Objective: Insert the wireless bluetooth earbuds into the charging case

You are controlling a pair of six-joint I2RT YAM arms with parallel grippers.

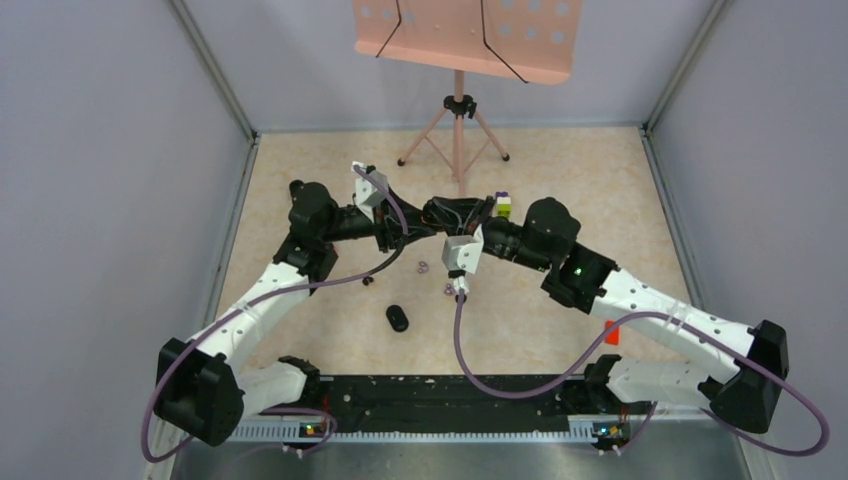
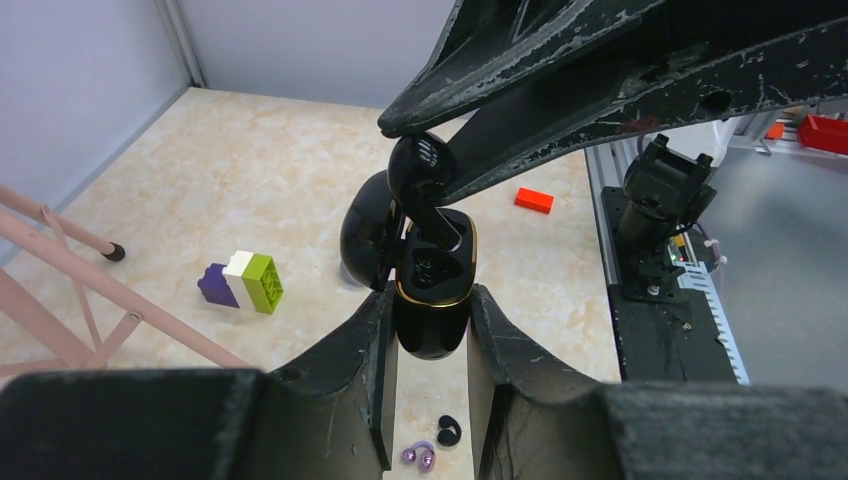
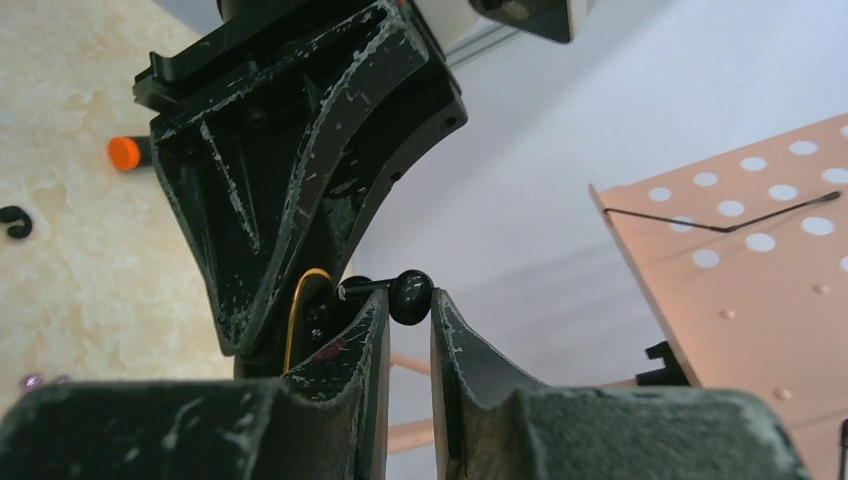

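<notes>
My left gripper is shut on the open black charging case [image 2: 432, 320], which has a gold rim and its lid tilted up. My right gripper holds a black earbud [image 3: 410, 295] by its round end. In the left wrist view this earbud sits over the case, its stem pointing down into it; whether it is seated is unclear. The two grippers meet above the middle of the table in the top view [image 1: 430, 215], partly hiding each other. Other small earbuds [image 2: 449, 430] lie on the table.
A pink music stand [image 1: 458, 150] stands at the back. On the table are a black oval object [image 1: 397, 318], a red block [image 1: 612, 332] and a purple, white and green block stack [image 2: 262, 283]. The front middle is mostly clear.
</notes>
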